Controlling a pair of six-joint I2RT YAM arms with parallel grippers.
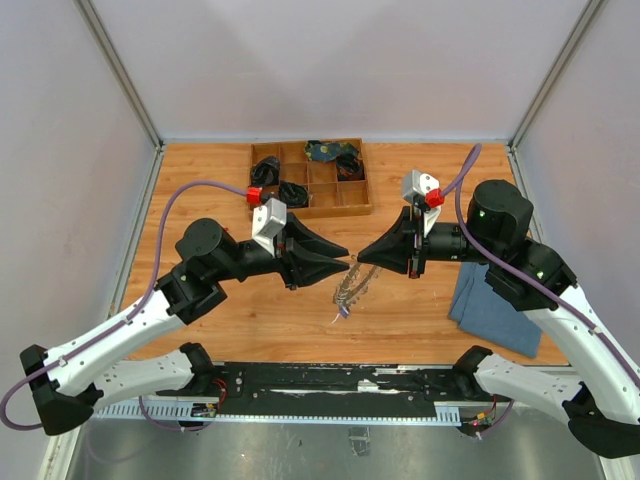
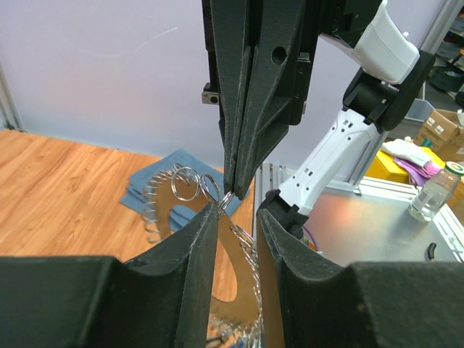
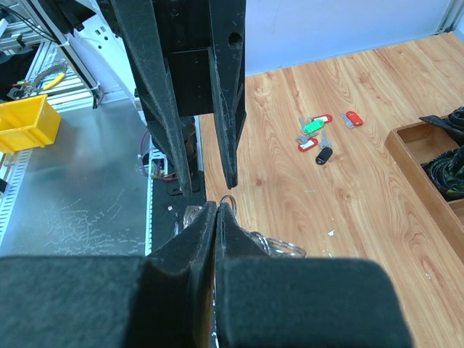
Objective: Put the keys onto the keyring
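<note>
The keyring is a silvery coiled loop [image 1: 345, 298] with small wire rings [image 2: 185, 183] at its top. It hangs under my right gripper, whose fingertips are shut on a thin wire of it. Just left of that, my left gripper [image 1: 347, 258] stands open; in the right wrist view a clear gap separates its fingers [image 3: 227, 163]. Nothing is clearly gripped there, and the rings are close to its tips. On the wood table lie several keys with a green tag [image 3: 313, 126], red tags [image 3: 354, 118] and a black tag [image 3: 324, 156].
A wooden divided box [image 1: 335, 200] with dark bundles stands at the back. A folded blue cloth [image 1: 490, 310] lies to the right. Between the box and the front edge the table is mostly clear. The two grippers' tips nearly touch.
</note>
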